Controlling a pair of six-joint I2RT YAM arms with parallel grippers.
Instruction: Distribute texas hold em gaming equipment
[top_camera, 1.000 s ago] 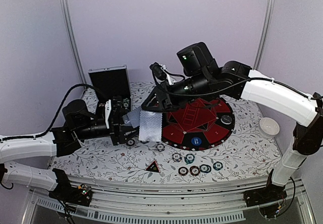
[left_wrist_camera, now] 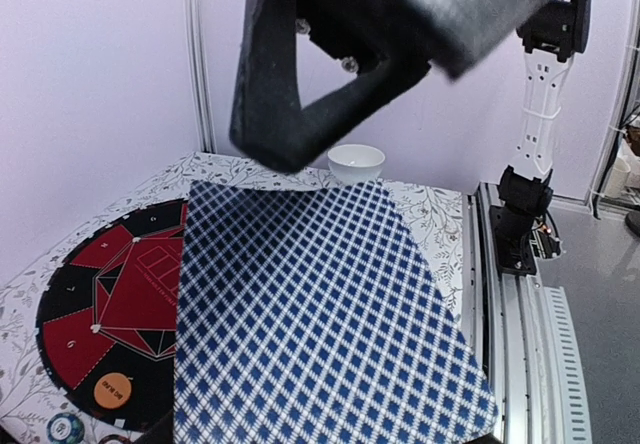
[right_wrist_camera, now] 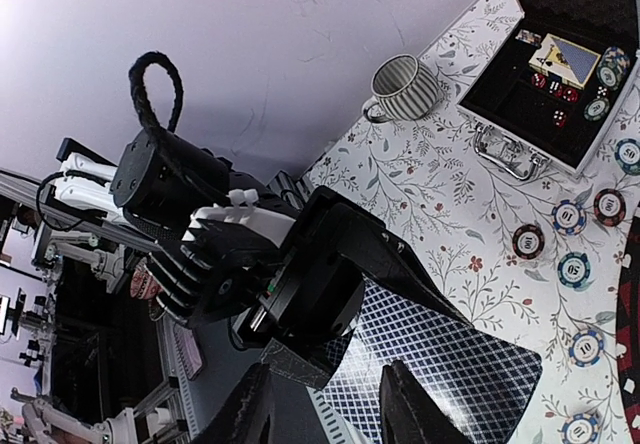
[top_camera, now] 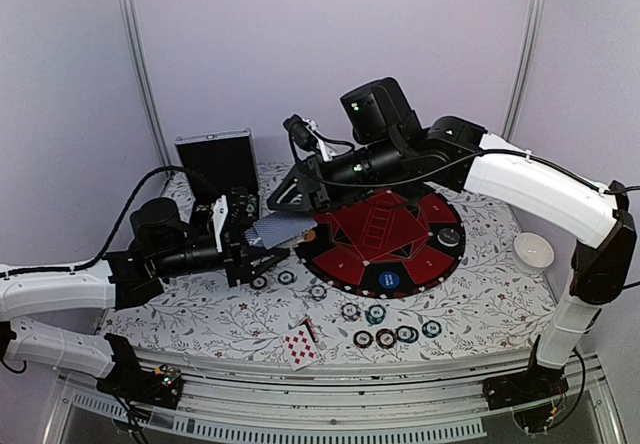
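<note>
Blue-and-white checked cards (left_wrist_camera: 320, 314) lie back-up across the left wrist view, shut in my left gripper (top_camera: 262, 262), whose fingers are mostly hidden beneath them. My right gripper (top_camera: 288, 200) hangs close above the cards' far edge. In the right wrist view its fingertips (right_wrist_camera: 262, 379) stand apart, with no card visible between them; how firmly they are closed is unclear. A face-up red diamonds card (top_camera: 299, 348) rests near the table's front edge, partly over a small dark triangular piece (top_camera: 308, 326). The round red-and-black game mat (top_camera: 380, 234) lies mid-table.
An open black case (top_camera: 218, 164) with dice, chips and cards stands back left, near a striped mug (right_wrist_camera: 405, 86). Several chips (top_camera: 386, 338) are spread before the mat. At the far right sits a white bowl (top_camera: 533, 251).
A checked card hung from my right gripper about a second ago; the face-up card has since appeared at the table's front. The right gripper has shifted left; the left arm has barely moved.
</note>
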